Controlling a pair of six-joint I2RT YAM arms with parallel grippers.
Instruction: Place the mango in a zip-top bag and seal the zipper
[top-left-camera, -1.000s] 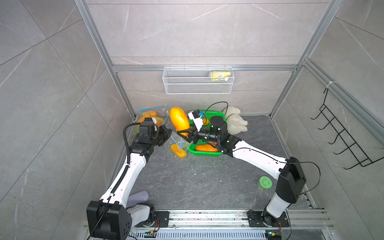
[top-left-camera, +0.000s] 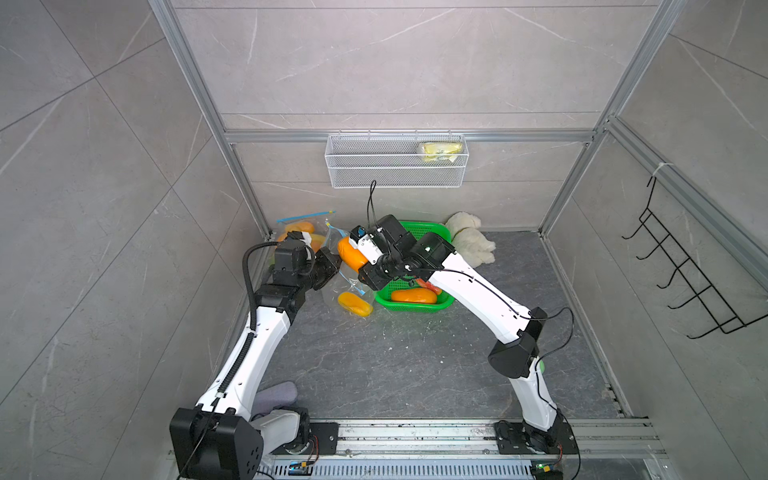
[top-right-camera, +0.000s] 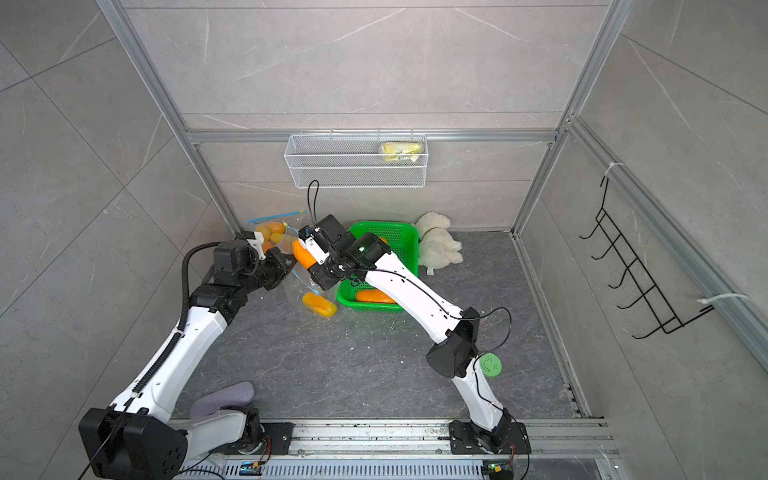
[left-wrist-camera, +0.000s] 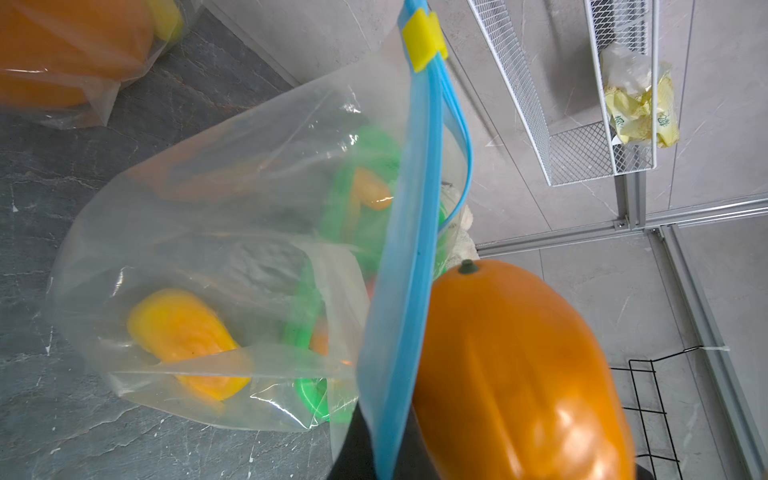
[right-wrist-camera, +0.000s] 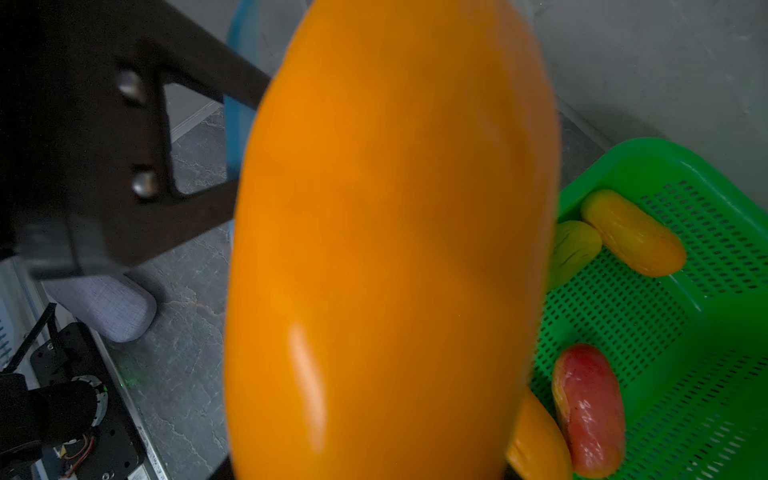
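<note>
A clear zip top bag (left-wrist-camera: 216, 216) with a blue zipper band (left-wrist-camera: 416, 200) and yellow slider (left-wrist-camera: 424, 40) hangs from my left gripper, which is shut on its blue edge. My right gripper (top-left-camera: 361, 260) is shut on a large orange mango (right-wrist-camera: 392, 240), which hides the fingertips in the right wrist view. In the left wrist view this mango (left-wrist-camera: 512, 368) is beside the blue band, on the mouth side, its stem end near the band. Through the film shows a yellow mango (left-wrist-camera: 184, 336); it rests on the floor in the top left view.
A green basket (top-left-camera: 442, 227) with several fruits stands just right of the bag, under my right arm. Another filled bag (left-wrist-camera: 88, 72) lies behind my left gripper. A plush toy (top-left-camera: 472, 240) sits beyond the basket. The front floor is mostly clear.
My right gripper has carried the orange mango left and tilted it toward the bag's mouth, its arm swinging left too. The left arm has barely moved.
</note>
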